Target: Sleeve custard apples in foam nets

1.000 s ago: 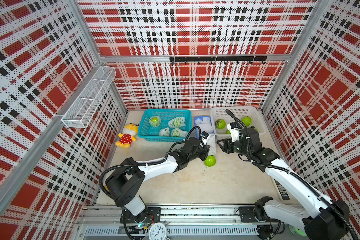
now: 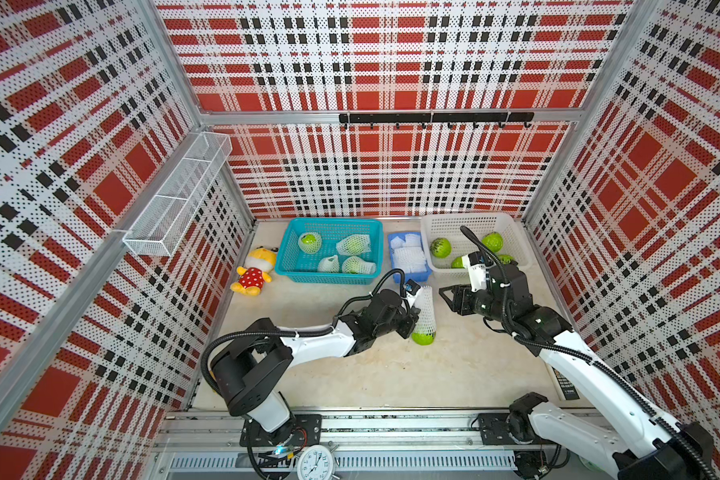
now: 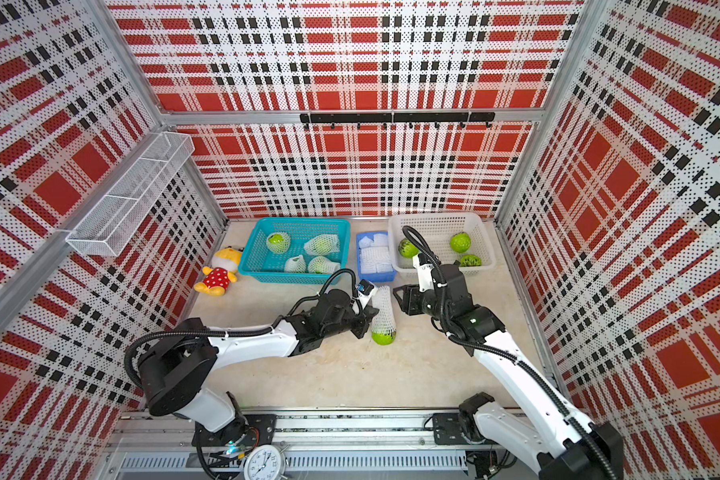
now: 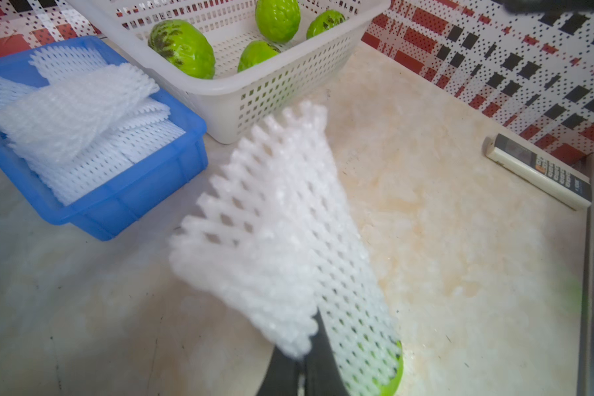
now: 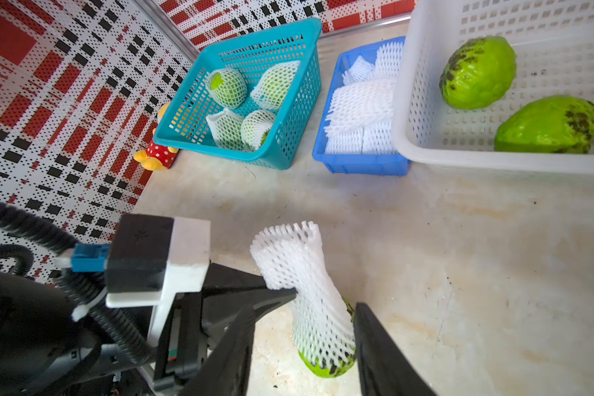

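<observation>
A white foam net (image 5: 316, 303) stands over a green custard apple (image 5: 323, 366) on the table, covering much of it, with its top edge folded over. My left gripper is shut on the net's side, near the upper part. My right gripper (image 2: 448, 297) is just to the right of and above the net, its fingers apart with nothing seen between them.
The teal basket (image 2: 288, 272) holds netted apples, the blue tray (image 5: 366, 165) spare nets, the white basket (image 5: 429, 155) bare apples. A plush toy (image 2: 250, 280) sits left, a remote (image 4: 538, 171) right. The front table is clear.
The net and apple have moved toward the front with my left gripper, and the net has come further down over the apple. My right gripper has moved slightly forward and right.
</observation>
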